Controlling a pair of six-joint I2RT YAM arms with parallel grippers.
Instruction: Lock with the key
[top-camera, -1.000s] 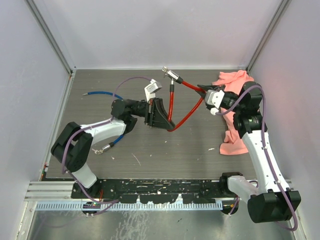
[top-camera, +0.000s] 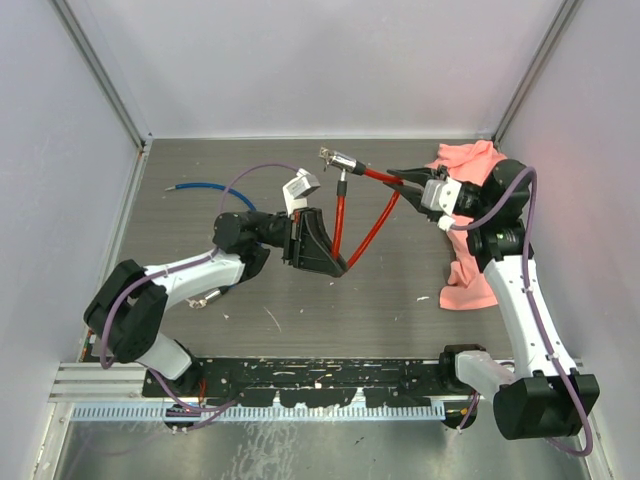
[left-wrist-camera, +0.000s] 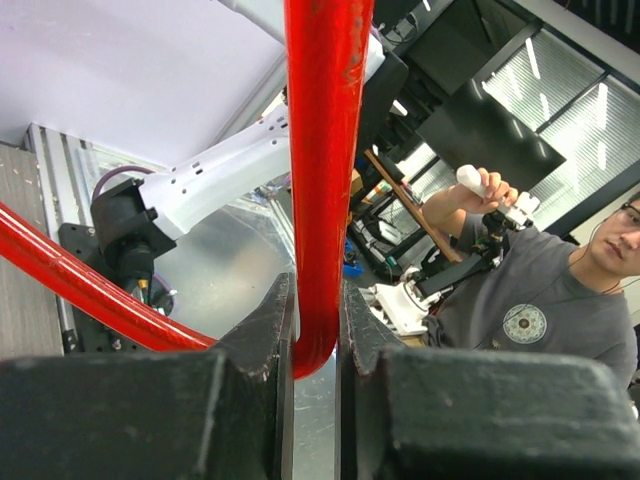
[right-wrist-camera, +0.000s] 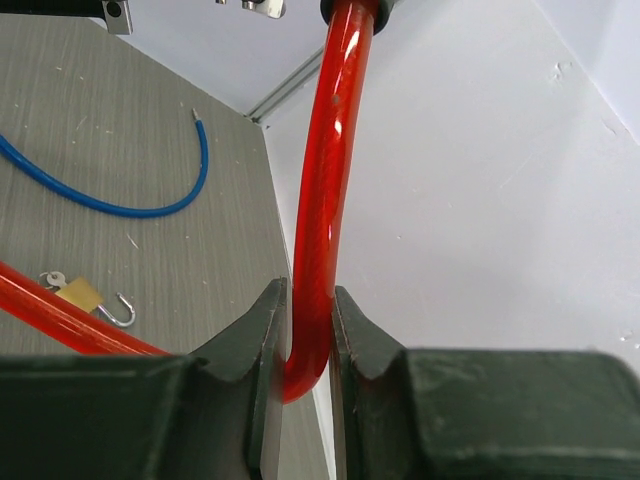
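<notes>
A red cable lock is bent into a loop in the air between my two arms. Its silver lock head lies at the top of the loop, with a small metal piece at its left end that may be the key. The cable's other end points up at the head; whether it sits inside cannot be told from here. My left gripper is shut on the red cable at the lower bend. Near the head, my right gripper has the cable between its fingers, touching on both sides.
On the floor at left lies a blue cable, its metal end near the left arm. A brass padlock with an open shackle shows in the right wrist view. Pink cloth covers the right side. The middle floor is clear except for the brass padlock.
The lock head has shifted slightly left and toward the front. My left gripper has come a little toward the front, and my right one slightly left, both still at the cable.
</notes>
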